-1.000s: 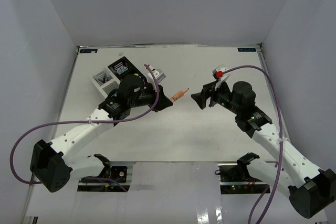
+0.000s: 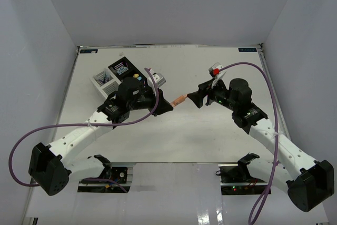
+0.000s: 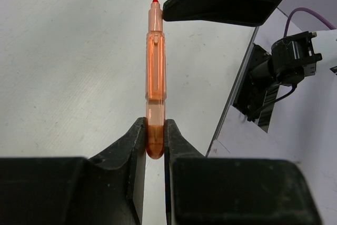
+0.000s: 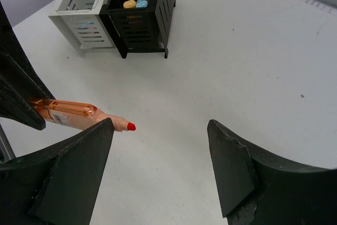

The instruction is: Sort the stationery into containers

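Observation:
An orange marker with a red tip is held level over the table by my left gripper, which is shut on its rear end. Facing it, my right gripper stands open, with the marker's tip just beside one finger. The sorting containers, a white one and a black one, stand at the back left; the black one holds small yellow and blue items, and the white one has some items inside.
The white table is clear in the middle and to the right. Grey walls border it at the back and sides.
My right gripper has moved left and slightly back toward the marker's tip. My left gripper has shifted only slightly, still holding the marker.

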